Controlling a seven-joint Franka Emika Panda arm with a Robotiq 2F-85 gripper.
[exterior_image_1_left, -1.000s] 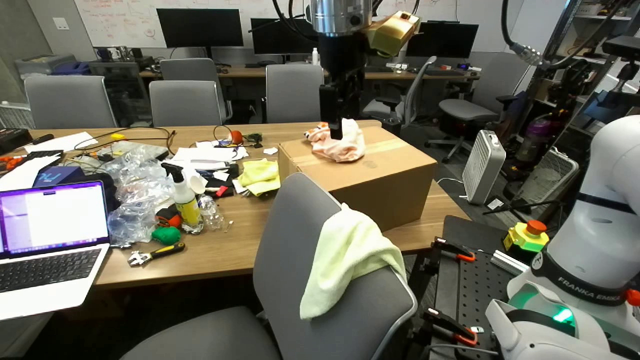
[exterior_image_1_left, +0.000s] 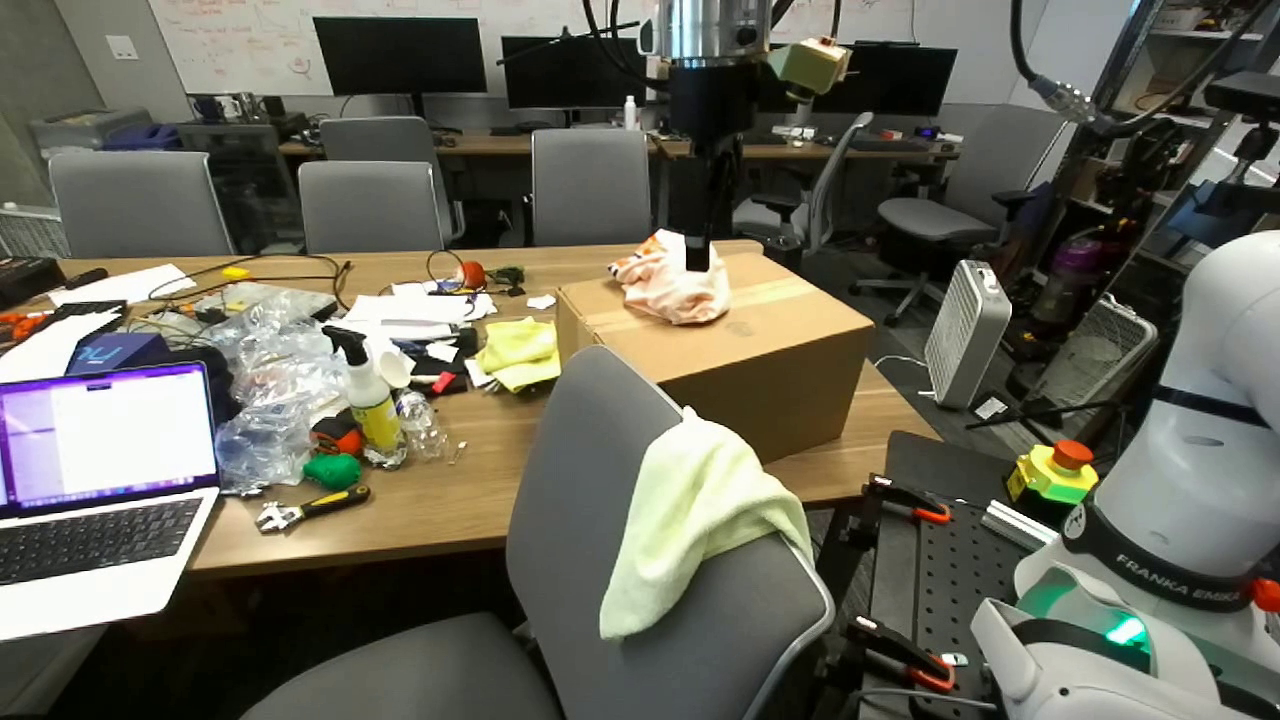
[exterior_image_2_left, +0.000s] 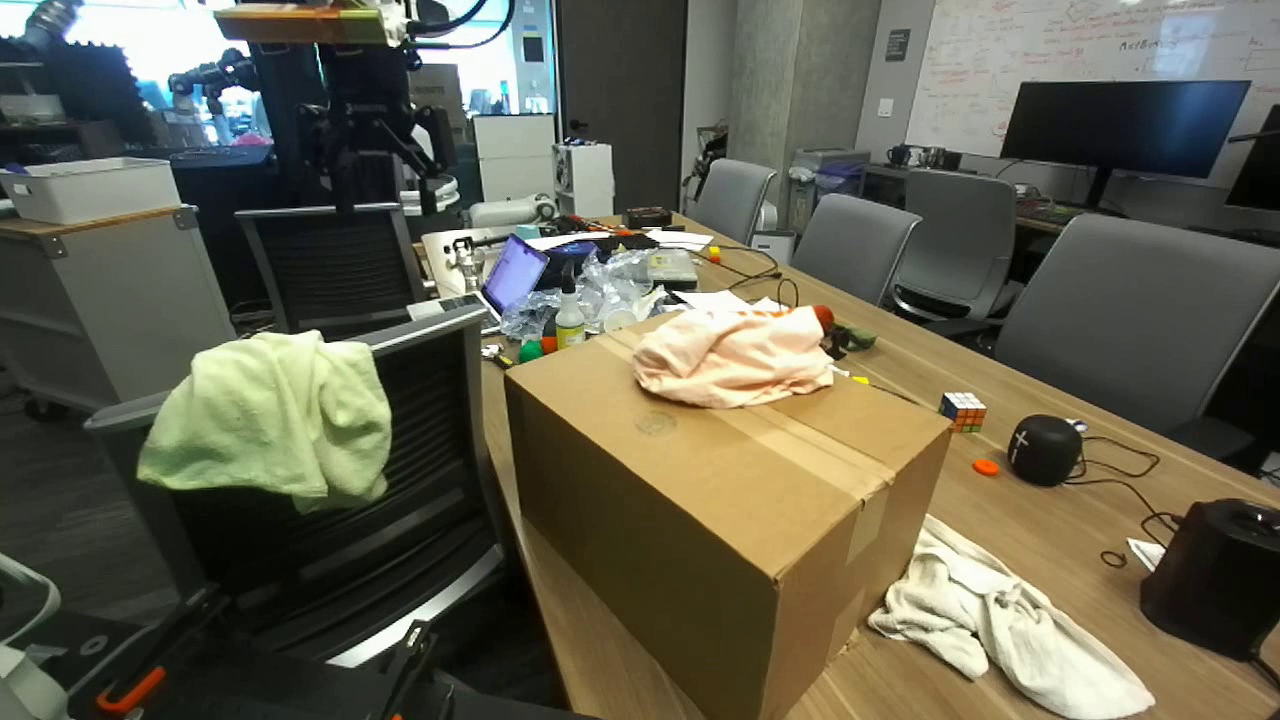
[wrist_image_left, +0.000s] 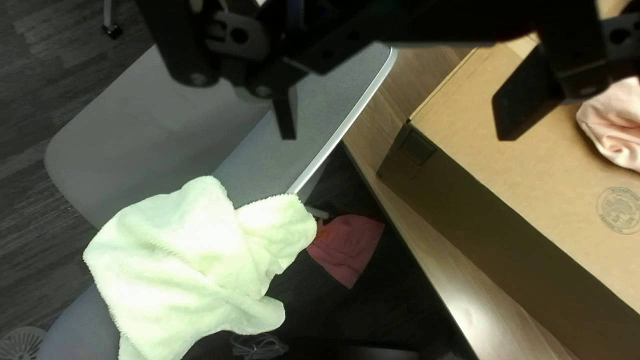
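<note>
My gripper stands open and empty in the wrist view, its two dark fingers wide apart. A pale yellow-green towel (wrist_image_left: 192, 270) drapes over the back of a grey chair (exterior_image_1_left: 588, 468), below the gripper in the wrist view. On top of a large cardboard box (exterior_image_2_left: 720, 504) lies a crumpled peach cloth (exterior_image_2_left: 732, 358). In exterior view 1 the gripper (exterior_image_1_left: 698, 246) overlaps this cloth, but exterior view 2 shows the gripper (exterior_image_2_left: 384, 198) high above the chair side, apart from the cloth and towel.
The box stands on the wooden table (exterior_image_1_left: 480, 510). Left of it are a yellow cloth (exterior_image_1_left: 522, 354), spray bottle (exterior_image_1_left: 374, 414), plastic wrap and laptop (exterior_image_1_left: 102, 480). A white cloth (exterior_image_2_left: 996, 618), a Rubik's cube (exterior_image_2_left: 963, 412) and black speakers lie to the right of the box in exterior view 2.
In exterior view 1 my gripper has shifted a little to the right and turned somewhat. Towel, peach cloth and box are where they were.
</note>
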